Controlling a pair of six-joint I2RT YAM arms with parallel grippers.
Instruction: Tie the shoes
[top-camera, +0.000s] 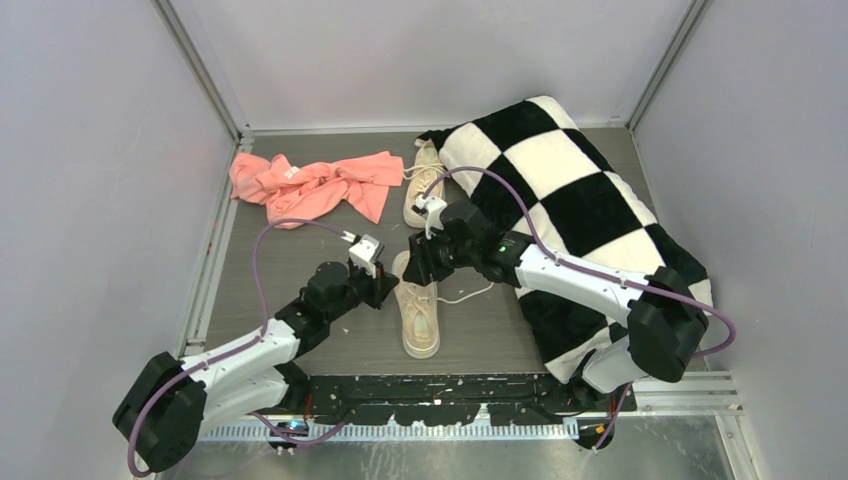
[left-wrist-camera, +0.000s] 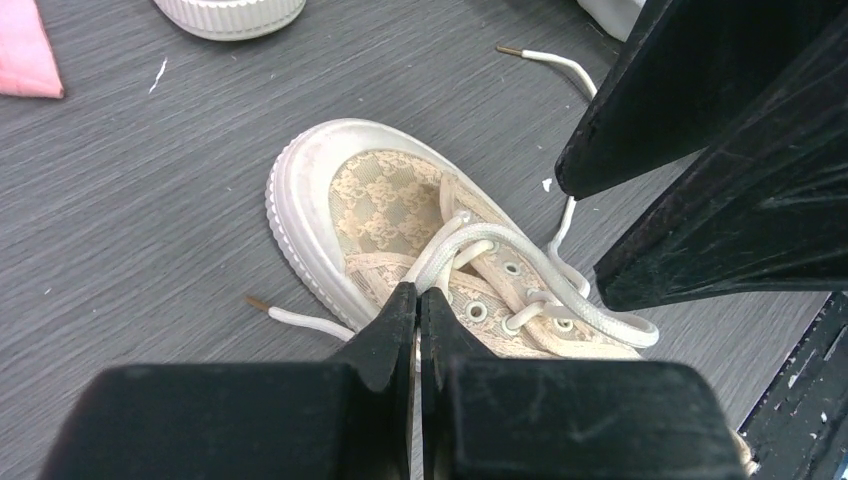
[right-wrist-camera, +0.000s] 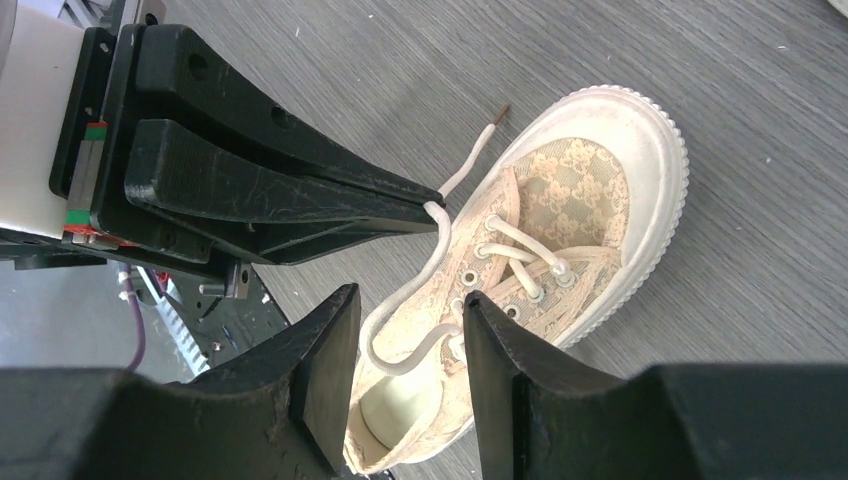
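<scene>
The lace-patterned beige shoe (top-camera: 419, 325) lies toe-up along the middle of the floor, seen closely in both wrist views (left-wrist-camera: 385, 205) (right-wrist-camera: 570, 185). My left gripper is shut on a white lace (left-wrist-camera: 500, 235) at its fingertips, holding it raised over the shoe's left side. In the right wrist view the lace (right-wrist-camera: 432, 250) loops down from those tips. My right gripper stands part open above the shoe, the lace's bend between or beneath its fingertips. A second shoe (top-camera: 420, 200) lies farther back.
A pink cloth (top-camera: 315, 185) lies at back left. A checkered cushion (top-camera: 590, 230) covers the right side. Bare floor (top-camera: 260, 280) is free at left; a dark metal edge (top-camera: 370, 385) runs along the front.
</scene>
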